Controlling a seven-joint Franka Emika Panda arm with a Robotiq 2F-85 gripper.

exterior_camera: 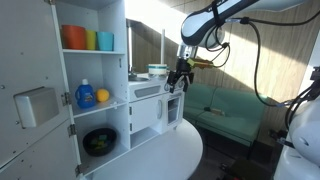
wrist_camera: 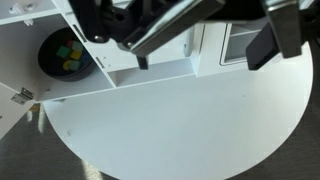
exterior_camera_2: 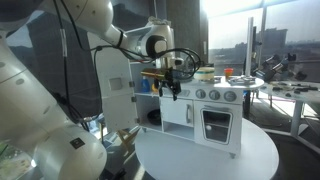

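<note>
My open gripper point(exterior_camera: 180, 83) hangs in front of the white toy kitchen point(exterior_camera: 144, 112), near its counter. In the wrist view, the two fingers of the gripper stand wide apart with nothing between them. A black bowl point(wrist_camera: 68, 55) sits in the open lower compartment, left of the gripper, with green and yellow pieces inside. The same bowl point(exterior_camera: 100, 141) shows at lower left in the first exterior view. On the shelf above stand a blue bottle point(exterior_camera: 84, 92) and an orange round object point(exterior_camera: 102, 95).
Orange, yellow and teal cups point(exterior_camera: 90, 40) line the top shelf. A white pot point(exterior_camera: 157, 71) rests on the counter. The white tabletop point(wrist_camera: 190, 125) is bare before the kitchen. A cabinet door point(exterior_camera: 38, 105) stands open at left.
</note>
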